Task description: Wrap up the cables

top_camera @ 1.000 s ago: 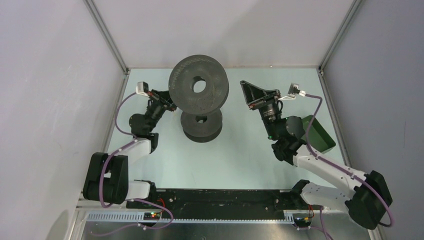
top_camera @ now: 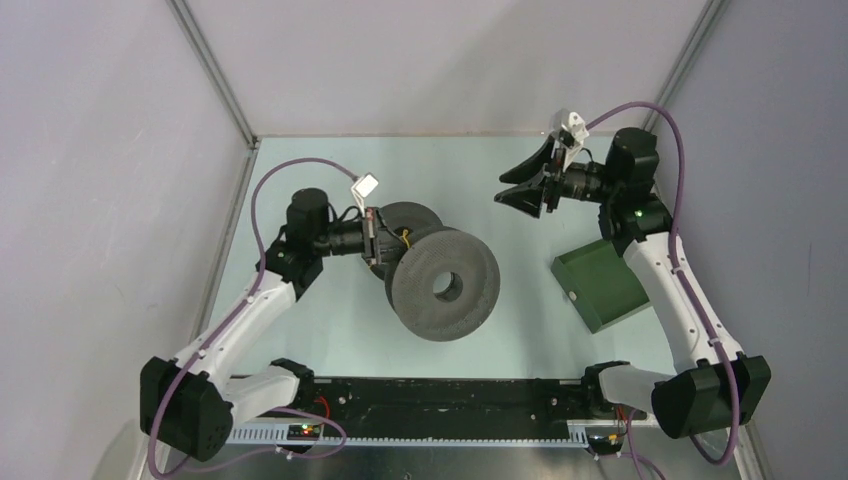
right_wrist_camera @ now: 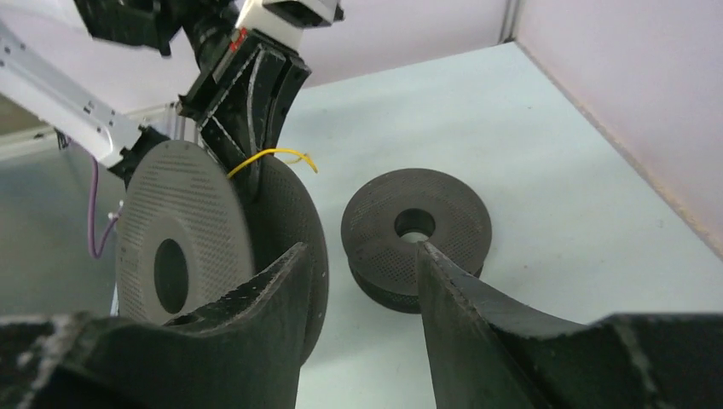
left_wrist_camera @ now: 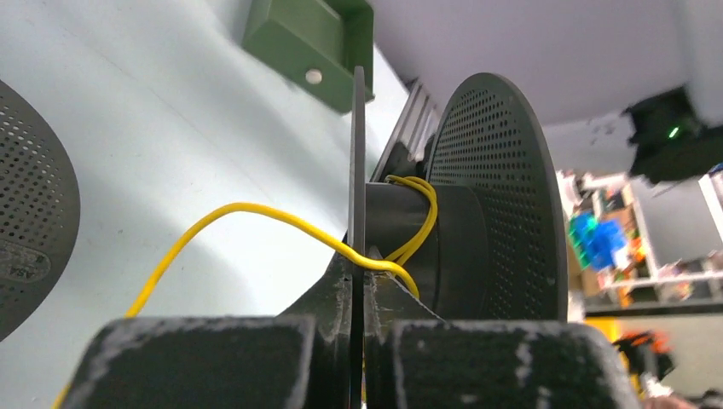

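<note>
A dark grey spool (top_camera: 445,290) hangs tilted above the table, its rim caught by my left gripper (top_camera: 376,240), which is shut on it. The left wrist view shows that pinched flange edge-on, a thin strip beside the hub. Yellow cable (left_wrist_camera: 413,239) loops round the hub, and a loose length (left_wrist_camera: 230,209) passes over the flange toward the lower left. Beneath, a second spool (right_wrist_camera: 418,217) lies flat on the table. To the right, my right gripper (top_camera: 512,190) stands open with empty space between its fingers, well apart from the held spool in the top view.
A green open box (top_camera: 600,285) rests at the right of the pale table. Below the right forearm there is little free room. The table's front left and centre right are bare. Walls close in on the left, right and back.
The held spool has come down toward the front right and turned, with my left gripper still on its rim. The right gripper has moved a little to the right; it is open.
</note>
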